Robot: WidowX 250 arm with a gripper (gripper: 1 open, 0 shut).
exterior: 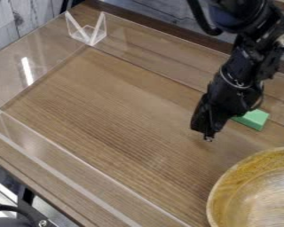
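The black gripper (208, 126) hangs low over the right side of the wooden table, its fingers pointing down and shut, with nothing visible between them. Just behind it on the right lies a green block (254, 119), partly hidden by the gripper. A large yellow bowl (251, 191) sits at the bottom right, below the gripper and apart from it.
A clear plastic holder (88, 31) stands at the back left corner. The middle and left of the table are bare. Dark cables show beyond the lower left edge.
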